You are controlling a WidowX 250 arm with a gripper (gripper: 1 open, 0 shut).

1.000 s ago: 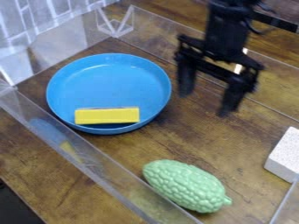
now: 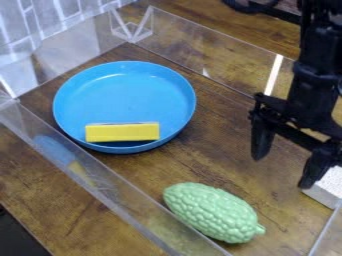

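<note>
My black gripper (image 2: 283, 152) hangs at the right of the view, open, its fingers pointing down above the wooden floor with nothing visible between them. A white block (image 2: 322, 191) lies at the right edge, partly hidden behind the gripper. A blue plate (image 2: 124, 100) sits at upper left with a yellow block (image 2: 122, 131) on its front part. A green bumpy bitter melon (image 2: 211, 210) lies at the bottom centre, apart from the gripper.
Clear low walls enclose the wooden work area (image 2: 187, 165) on the sides in view. The floor between plate, melon and gripper is bare. A tiled wall stands at the back left.
My gripper has moved right and lower from above the middle near the plate, and now partly covers the white block. The objects have not visibly moved.
</note>
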